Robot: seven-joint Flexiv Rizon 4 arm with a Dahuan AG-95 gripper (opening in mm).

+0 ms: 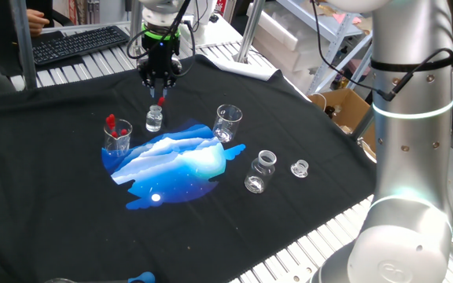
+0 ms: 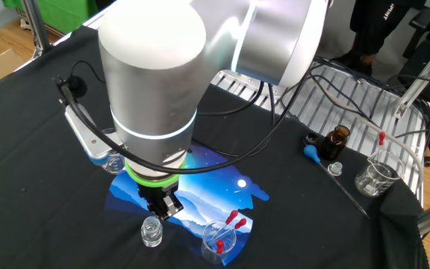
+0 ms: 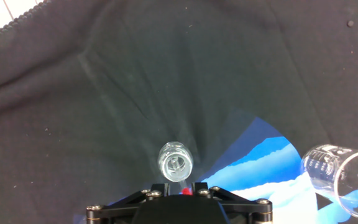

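Observation:
A small clear glass bottle [image 1: 154,119] stands upright on the black cloth. A red-headed stick [image 1: 161,101] leans out of its mouth. Directly above hangs my gripper [image 1: 159,88], pointing down, its fingers spread apart and gripping nothing. From the wrist, the bottle [image 3: 176,162] appears just ahead of the gripper, and the red head [image 3: 186,191] shows in the gap between the fingers. A glass beaker [image 1: 117,140] nearby holds several more red-headed sticks. The second exterior view shows the bottle [image 2: 151,232] beside the gripper, but the red head cannot be made out there.
An empty beaker [image 1: 227,123], a larger open jar [image 1: 260,171] and a glass stopper [image 1: 300,168] stand to the right. A blue-bulbed dropper [image 2: 311,154], an amber bottle [image 2: 336,142] and another beaker [image 2: 379,173] lie farther off. A blue picture [image 1: 171,169] lies flat mid-table.

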